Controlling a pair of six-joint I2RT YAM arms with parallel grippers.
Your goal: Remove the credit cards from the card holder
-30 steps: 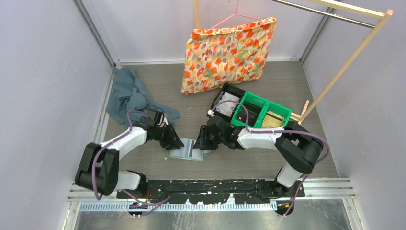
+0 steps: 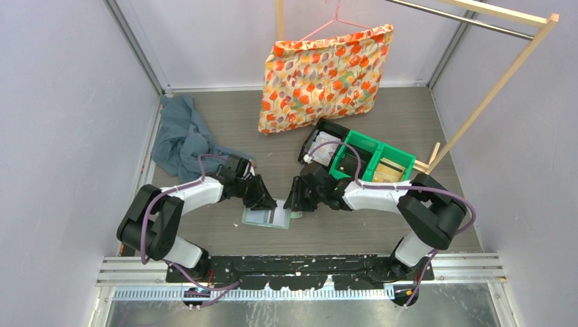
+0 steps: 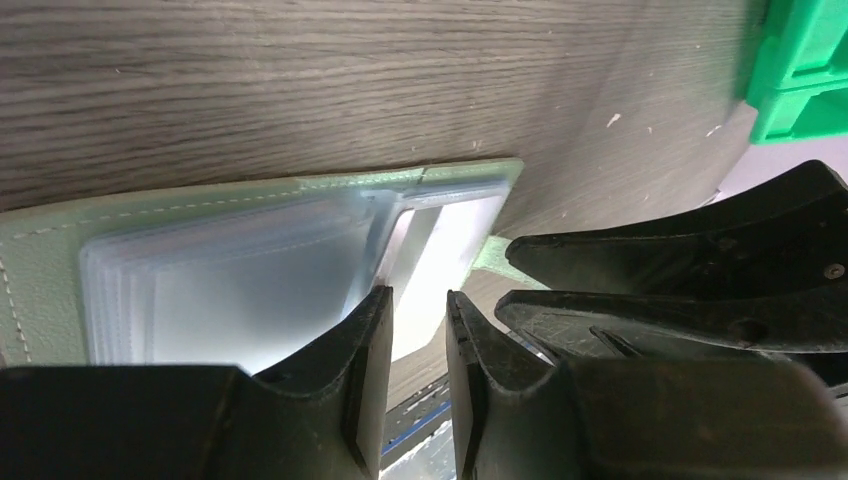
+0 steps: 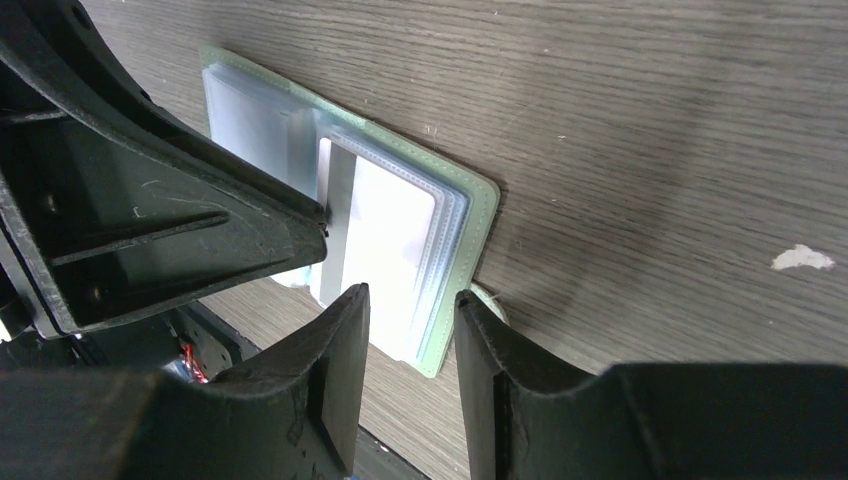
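Note:
An open mint-green card holder lies flat on the table, with clear plastic sleeves and, at its right end, a white card with a dark stripe. My left gripper hangs over the holder, close to the card; in the left wrist view its fingertips are just in front of the striped card. My right gripper is at the holder's right end, its fingertips over the card's edge. Nothing shows held in either gripper.
Green and black bins stand at the back right. A blue-grey cloth lies at the left, and a floral fabric hangs at the back from a wooden rack. Bare table shows in front of the holder.
My left gripper has moved right over the holder, toward the card, and its arm has shifted. My right gripper has moved slightly right from where it was a second ago.

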